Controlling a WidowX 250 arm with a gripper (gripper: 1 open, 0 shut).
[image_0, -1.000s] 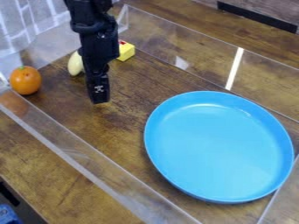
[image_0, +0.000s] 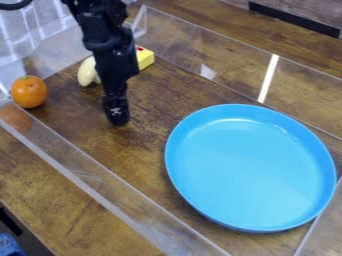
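The black robot arm reaches down from the top left, its gripper (image_0: 116, 114) low over the wooden table left of the middle; whether its fingers are open or shut is hard to tell. An orange fruit (image_0: 30, 91) sits at the left. Behind the arm lie a pale yellow oblong object (image_0: 87, 72) and a yellow block (image_0: 140, 54), both partly hidden. A large blue plate (image_0: 249, 167) fills the lower right.
Bare wood (image_0: 127, 200) spans the lower middle and the back right. Clear panels edge the workspace along the left and bottom.
The gripper has moved a little downward in the view, toward the table. The fruit, yellow objects and plate look unmoved.
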